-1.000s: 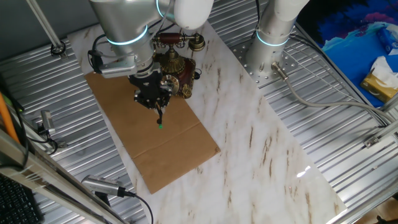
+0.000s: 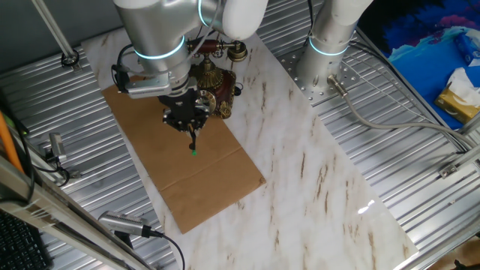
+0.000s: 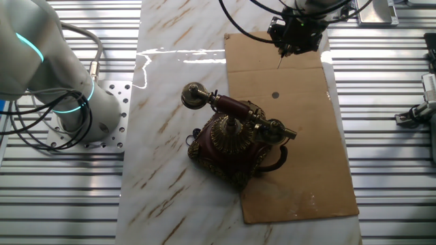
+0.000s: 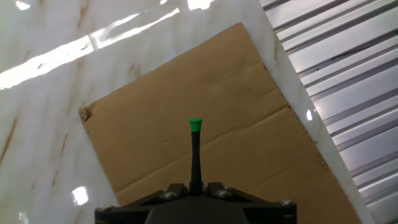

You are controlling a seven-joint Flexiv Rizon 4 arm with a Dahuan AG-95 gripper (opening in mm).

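An old-style telephone in dark red and brass (image 3: 228,146) stands upright, its handset (image 3: 235,109) lying across the cradle. It is partly behind the arm in exterior view 1. My gripper is shut in the wrist view, its slim black fingers together as one rod with a green tip, and nothing else shows between them. That tip hangs over the brown cardboard sheet (image 2: 214,169), apart from the telephone. In exterior view 2 the gripper (image 3: 280,67) is over the sheet's far end. Its height above the cardboard is hard to judge.
Marble-patterned board (image 2: 300,187) lies under the cardboard, with clear room to the right in exterior view 1. Slatted metal table (image 3: 381,184) surrounds it. A silver cylindrical device with a cable (image 2: 124,223) is near the front left. A tissue box (image 2: 459,97) lies far off.
In exterior view 1 the upper arm and wrist have shifted slightly right and down. The green tip has barely moved. The telephone and cardboard are where they were.
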